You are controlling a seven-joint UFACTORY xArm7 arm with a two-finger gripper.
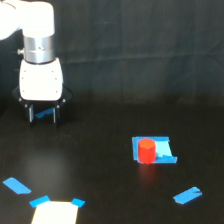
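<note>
At the far left hangs the white arm's gripper (43, 116), low over the dark table. Its two dark fingers stand apart, with nothing visible held between them. A small red cylinder-like object (147, 151) is on the right half of the table, well away from the gripper. It overlaps a pale blue patch (163, 148) framed by blue tape.
Strips of blue tape mark the table at the left (16, 186) and at the lower right (187, 195). A pale block or sheet (55, 213) sits at the bottom edge by more tape. The middle of the table is clear.
</note>
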